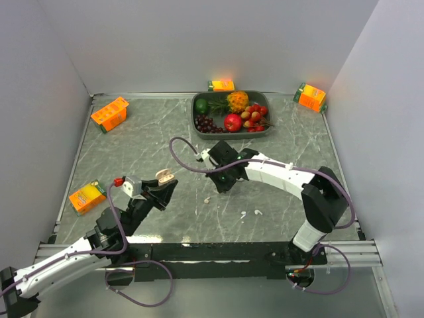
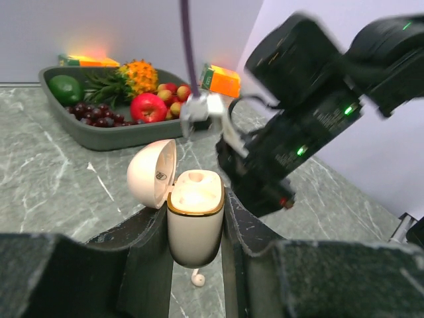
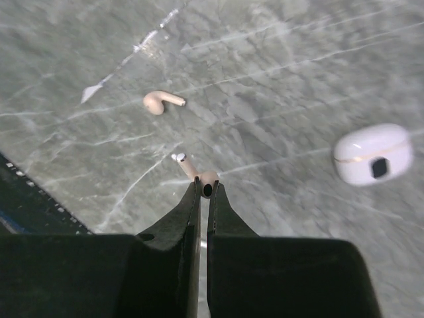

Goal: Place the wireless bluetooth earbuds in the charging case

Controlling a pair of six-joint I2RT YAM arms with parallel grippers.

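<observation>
The cream charging case (image 2: 195,222), lid raised, is gripped by my left gripper (image 1: 162,199) at the lower left of the table; in the left wrist view it sits upright between the fingers. My right gripper is shut on a cream earbud (image 3: 187,165), seen at its fingertips in the right wrist view. Another earbud (image 3: 161,101) lies on the marble beyond it. Small pale pieces (image 1: 258,212) lie on the table right of centre in the top view.
A grey tray (image 2: 99,139) of fruit stands at the back. Orange boxes (image 1: 88,197) stand around the table's edges. A white rounded object (image 3: 373,158) appears in the right wrist view. The front middle is mostly clear.
</observation>
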